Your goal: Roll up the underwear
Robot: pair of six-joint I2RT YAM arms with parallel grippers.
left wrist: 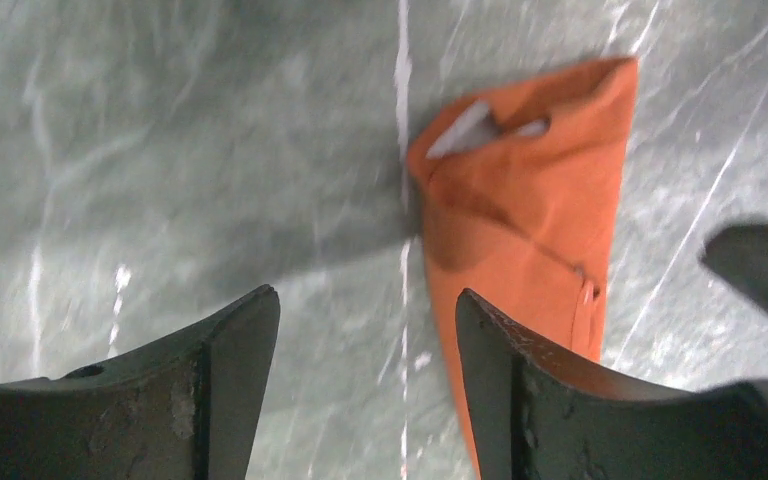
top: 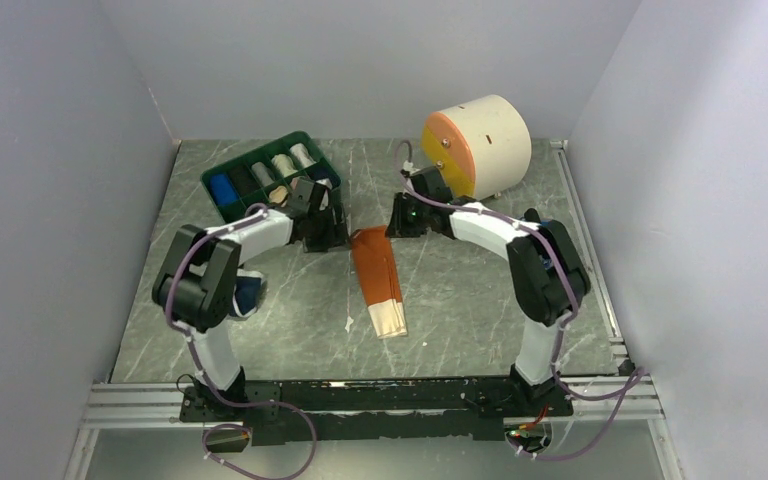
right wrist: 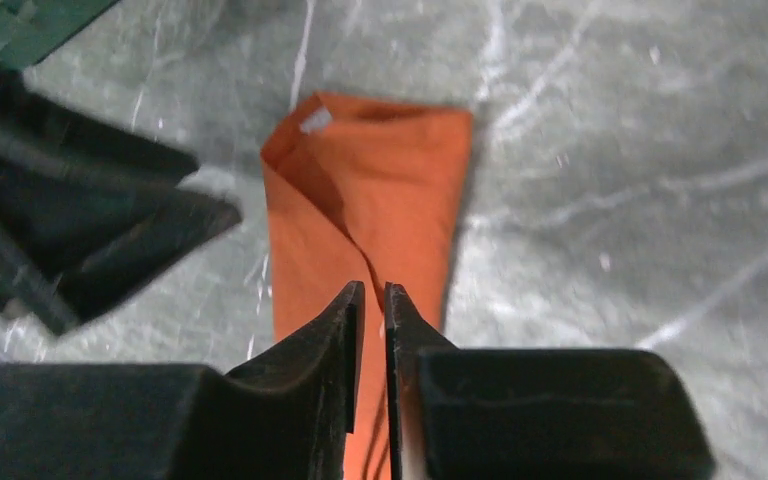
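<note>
The folded underwear, an orange strip with a cream band at its near end, lies on the grey marbled table. At its far end the orange cloth gapes in a loose fold. My left gripper is open just left of that end, with bare table between its fingers. My right gripper stands at the far right corner in the top view, its fingers parted by a narrow gap. Orange cloth shows below and through that gap, none visibly gripped.
Behind my left arm sits a green divided box with several rolled cloths. A white drum-shaped cabinet stands at the back right. Dark blue cloth lies at left, partly behind the left arm. The table front right of the underwear is free.
</note>
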